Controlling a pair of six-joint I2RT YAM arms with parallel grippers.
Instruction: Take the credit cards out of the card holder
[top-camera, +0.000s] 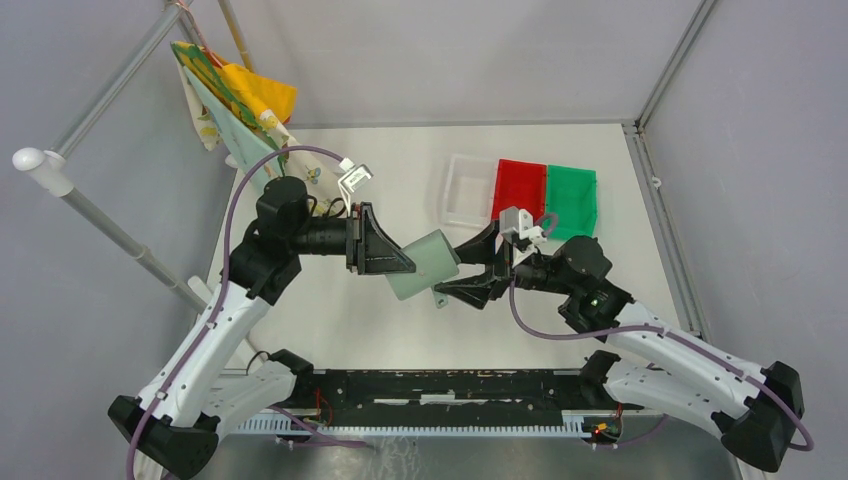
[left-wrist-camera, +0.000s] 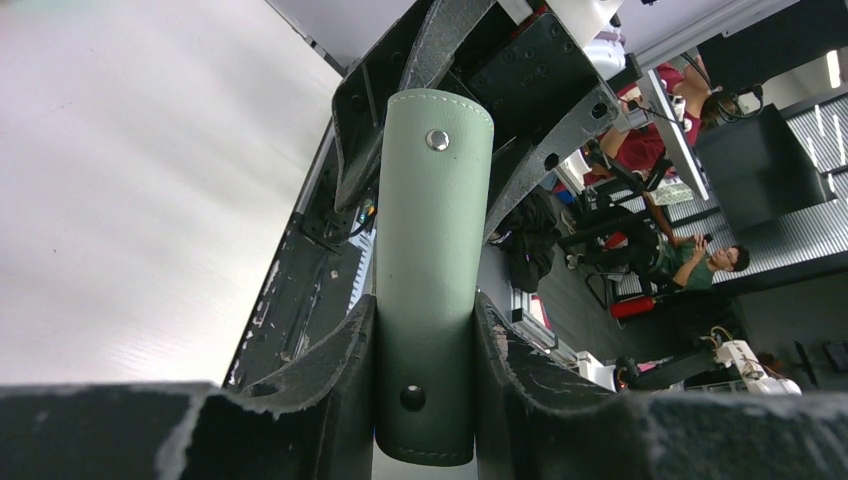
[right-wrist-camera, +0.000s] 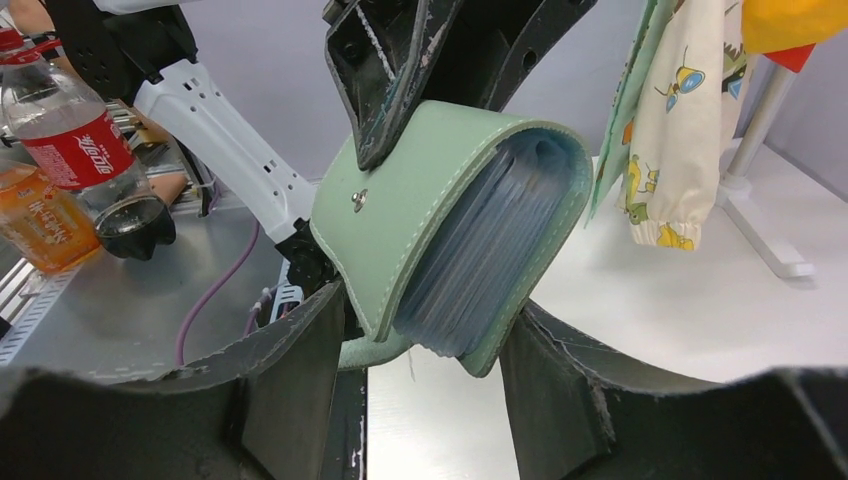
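Observation:
A light-green card holder (top-camera: 428, 268) hangs above the table, gripped by my left gripper (top-camera: 408, 262). The left wrist view shows the holder (left-wrist-camera: 432, 230) standing upright between that gripper's fingers (left-wrist-camera: 340, 380), its stitched spine and a metal snap facing the camera. Seen in the right wrist view, the holder's open side reveals a thick stack of clear card sleeves (right-wrist-camera: 490, 245); separate credit cards cannot be made out. A loose strap (right-wrist-camera: 375, 350) hangs below. Around that open side, my right gripper is part open, its fingers apart near the holder's lower edges; contact cannot be told.
Clear (top-camera: 468, 185), red (top-camera: 521, 185) and green (top-camera: 572, 195) trays stand at the back right of the table. Cloths (top-camera: 240, 100) hang from a rack at the back left. The table's middle and front are bare.

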